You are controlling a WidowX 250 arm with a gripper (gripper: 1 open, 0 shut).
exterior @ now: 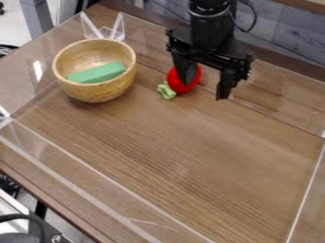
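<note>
My black gripper (204, 68) hangs open at the top centre, over a red round object (181, 84) that it partly hides. Beside the red object, on its lower left, lies a small pale green piece (166, 91). A yellow bowl (109, 89) at the left holds a green oblong object (95, 73).
A clear plastic item (105, 28) stands at the back left. The wooden tabletop (178, 171) is bare in front and at the right. A raised edge runs along the back right.
</note>
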